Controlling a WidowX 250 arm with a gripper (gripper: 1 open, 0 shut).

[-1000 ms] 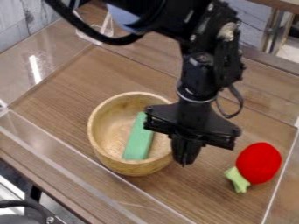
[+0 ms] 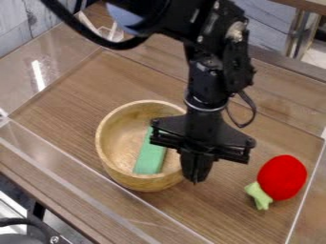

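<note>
My black gripper (image 2: pixel 195 170) hangs low over the right side of a tan wooden bowl (image 2: pixel 117 135), shut, with nothing visible between its fingers. A mint-green bar (image 2: pixel 149 158) lies inside the bowl, its upper part partly hidden behind the gripper body. To the right of the gripper, apart from it, a red vegetable-like object (image 2: pixel 283 176) with a pale green end rests on the wooden surface.
The wooden surface (image 2: pixel 76 95) is clear at the upper left and in front of the bowl. Pale rails or edges border it at left and right, with a dark cable at the lower left corner.
The gripper has shifted slightly, most recently a little left, covering more of the green bar. The bowl and red object look unmoved.
</note>
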